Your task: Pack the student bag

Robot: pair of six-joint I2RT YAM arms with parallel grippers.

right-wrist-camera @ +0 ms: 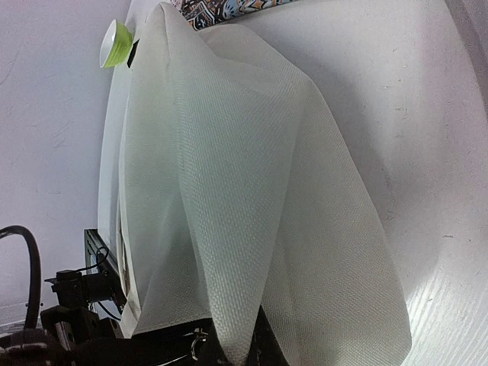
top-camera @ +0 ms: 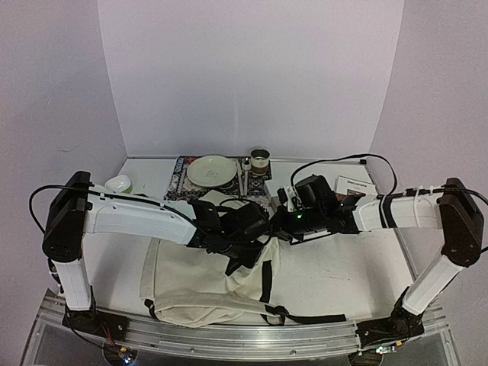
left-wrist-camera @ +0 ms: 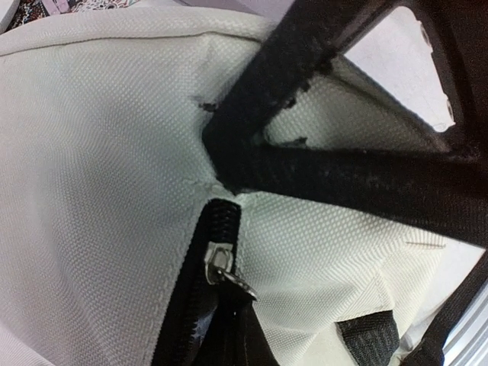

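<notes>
The cream bag point(top-camera: 191, 267) lies at the front left of the table. In the left wrist view, its black zipper point(left-wrist-camera: 194, 305) runs up to a metal slider point(left-wrist-camera: 218, 259) near the zipper's upper end. My left gripper is at the zipper, its fingertips shut on the small metal zipper pull point(left-wrist-camera: 240, 286). Just above the zipper end, a black bracket-shaped part of my other gripper presses against the cloth. The right wrist view shows my right gripper shut on a fold of bag fabric point(right-wrist-camera: 236, 191). The bag's inside is hidden.
Behind the bag, a patterned mat point(top-camera: 179, 183) holds a plate point(top-camera: 212, 171), cutlery point(top-camera: 245, 175) and a cup point(top-camera: 260, 161). A green-and-white bowl point(top-camera: 118, 184) stands at left, a book point(top-camera: 354, 187) at right. Black straps point(top-camera: 313, 319) trail along the front edge. The right front table is clear.
</notes>
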